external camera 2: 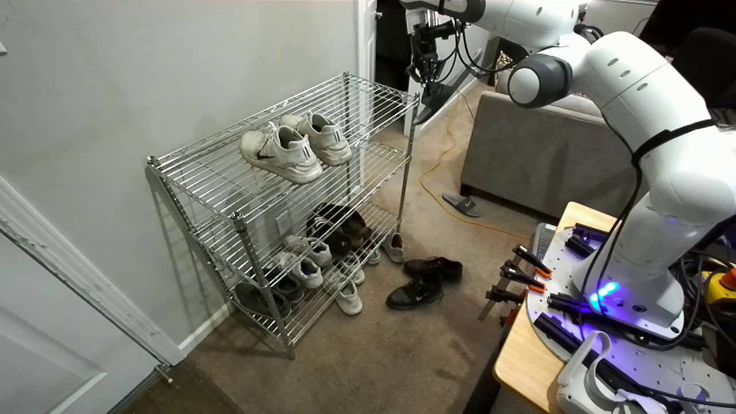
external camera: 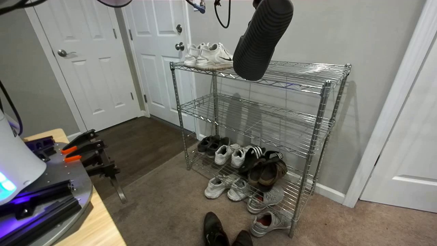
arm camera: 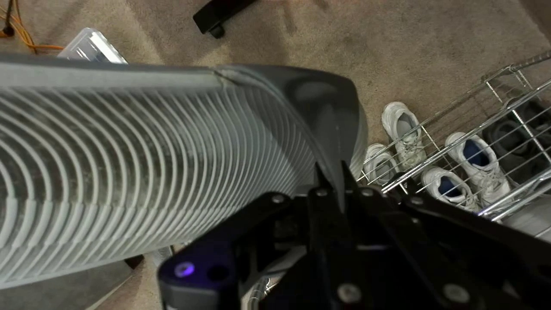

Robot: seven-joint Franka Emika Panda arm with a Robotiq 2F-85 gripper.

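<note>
A dark grey slide sandal (external camera: 262, 41) hangs in the air in front of the wire rack's top shelf (external camera: 311, 67), its ridged sole facing the first exterior camera. In the wrist view my gripper is shut on the edge of this sandal (arm camera: 155, 150), whose sole fills the left half. The second exterior view has the gripper (external camera 2: 428, 86) high beyond the rack's far end, the sandal hanging from it. A similar grey sandal (external camera 2: 462, 204) lies on the carpet near the sofa.
White sneakers (external camera 2: 283, 148) occupy one end of the top shelf; its other end and the middle shelf (external camera: 262, 110) are bare. Several shoes fill the bottom shelf. Black shoes (external camera 2: 417, 286) and grey sneakers (external camera: 268, 223) are on the floor. A sofa (external camera 2: 538, 152) stands behind.
</note>
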